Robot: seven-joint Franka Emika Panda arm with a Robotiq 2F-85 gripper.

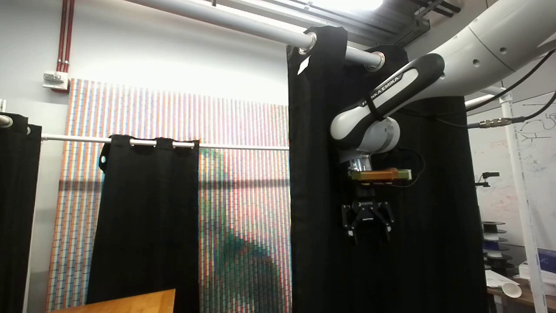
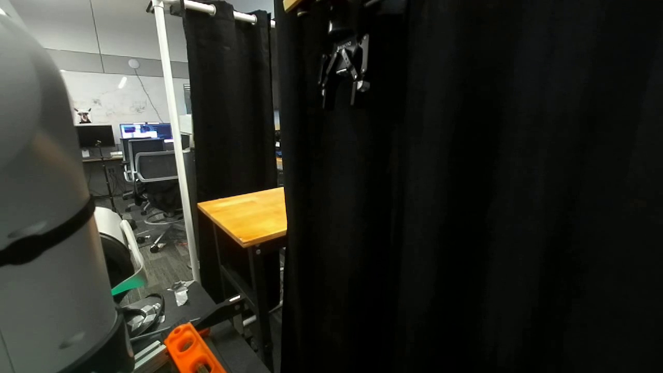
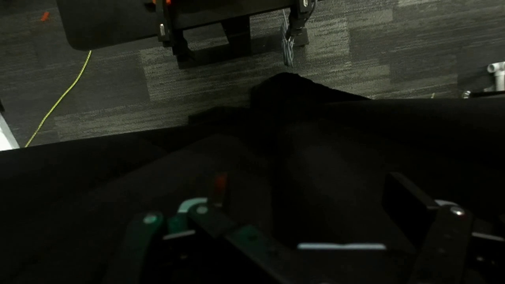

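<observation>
My gripper (image 1: pixel 369 237) hangs fingers-down in front of a tall black curtain (image 1: pixel 318 172). Its two fingers stand apart, and no object shows between them. In exterior view 2 the same gripper (image 2: pixel 339 102) is near the top, with the dark curtain (image 2: pixel 472 205) behind it. The wrist view has the gripper along the bottom, its fingers wide apart over black cloth (image 3: pixel 322 161). Against the dark cloth, the fingertips are hard to make out.
A wooden table (image 2: pixel 248 214) stands beside the curtain's edge. An orange part (image 2: pixel 192 348) lies near the arm's base. Below, a patch of carpet (image 3: pixel 189 90) and a yellow cord (image 3: pixel 61 97) are visible. A white pole (image 1: pixel 521 182) rises right of the curtain.
</observation>
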